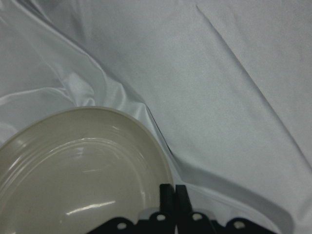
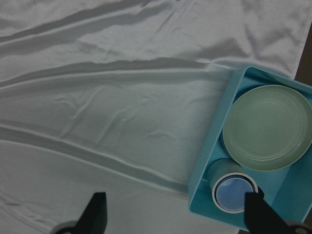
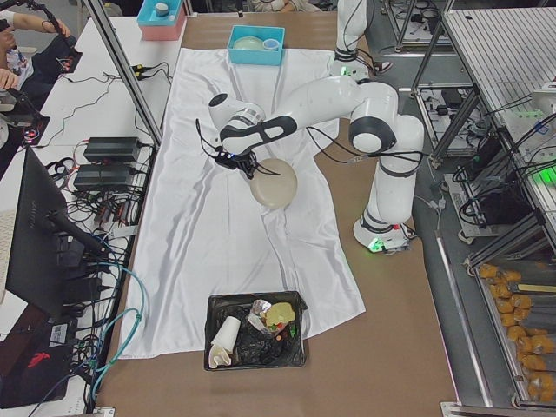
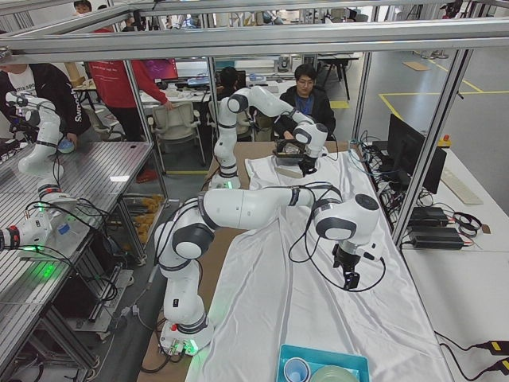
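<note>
A cream plate (image 3: pixel 274 187) (image 1: pixel 78 180) is held at its rim by my left gripper (image 3: pixel 247 165), which is shut on it, above the white cloth (image 3: pixel 200 278). The black bin (image 3: pixel 212 339) at the near end holds a paper cup, foil and other waste. My right gripper (image 4: pixel 347 277) hangs over the far part of the cloth; in its wrist view the fingers stand apart with nothing between them.
A blue tray (image 2: pixel 207 141) with a green plate (image 2: pixel 267 127) and a cup (image 2: pixel 233 194) stands at the cloth's far end. A monitor, cables and metal posts border the cloth. Much of the cloth is clear.
</note>
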